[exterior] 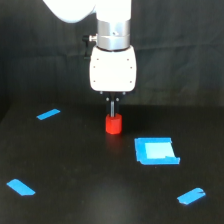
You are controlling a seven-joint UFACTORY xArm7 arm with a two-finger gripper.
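A small red block (114,125) is on the dark table in the middle of the camera view, in front of the black backdrop. Directly above it, my gripper (112,113) points straight down from a white hand. Its dark fingers end at or just over the block's top. At this size I cannot tell whether they touch it or how far apart they stand. The block's front face shows clear of the fingers.
To the right lies a pale square edged with blue tape (172,160). Strips of blue tape mark the table at back left (48,114), front left (20,187) and front right (191,196). Otherwise the tabletop is bare.
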